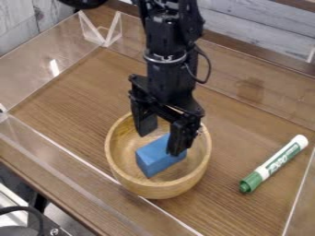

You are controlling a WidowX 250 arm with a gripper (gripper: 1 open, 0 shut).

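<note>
My black gripper (163, 131) hangs over a round wooden bowl (163, 188), open, its two fingers spread above and around the bowl's back part. A blue block (157, 160) lies inside the bowl, just below and between the fingers, partly hidden behind the right one.
A green and white cylindrical tube (274, 166) lies to the right of the bowl on the wooden table (68, 111). The left and back parts of the table are clear. Dark cables show at the lower left.
</note>
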